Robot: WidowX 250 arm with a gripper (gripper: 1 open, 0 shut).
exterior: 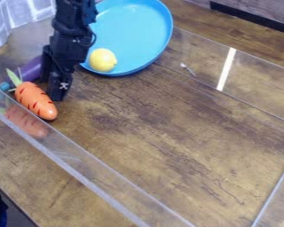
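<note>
My gripper (56,80) is lowered at the upper left, open, over a purple eggplant (31,69) that lies partly hidden behind its fingers. An orange carrot (35,100) with a green top lies just in front of the gripper, near the clear barrier. A yellow lemon (103,59) rests on a blue plate (142,35) to the right of the gripper.
Clear plastic walls (97,174) border the wooden table (180,133) at the front left and at the right. The middle and right of the table are bare. A small white strip (226,69) is at the back right.
</note>
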